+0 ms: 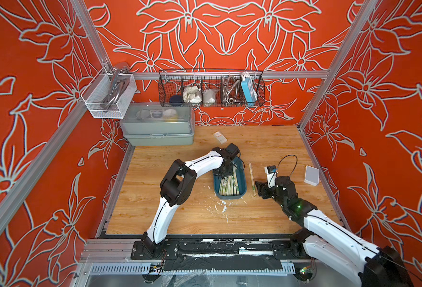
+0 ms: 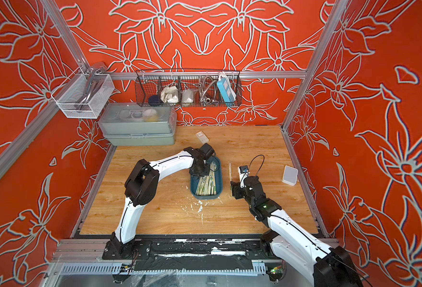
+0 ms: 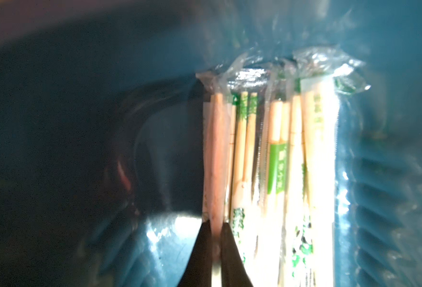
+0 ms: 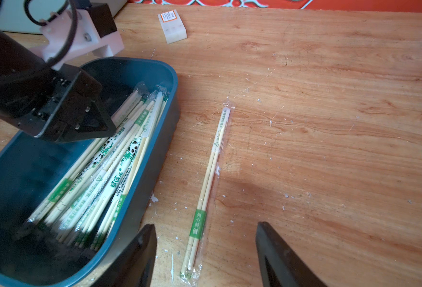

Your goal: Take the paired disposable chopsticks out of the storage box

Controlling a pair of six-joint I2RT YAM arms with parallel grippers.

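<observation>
Wrapped pairs of chopsticks [image 4: 106, 165] lie lengthwise in the blue storage box [image 4: 171, 102]. My left gripper is shut, low inside this box over the left-hand packs. In the left wrist view one pack [image 3: 217, 157] runs down to the line where the fingertips meet; whether they grip it cannot be told. A single wrapped pair [image 4: 206, 191] rests on the table right of the box. My right gripper stands open above the lower end of that pair, one finger to each side, nothing held.
A small white box [image 4: 172, 27] sits behind the storage box. Far right is a white square dish [image 1: 311, 175]. A grey lidded case [image 1: 157, 125] occupies the back left. Scraps of film [image 1: 223, 208] lie before the storage box; the right back table is clear.
</observation>
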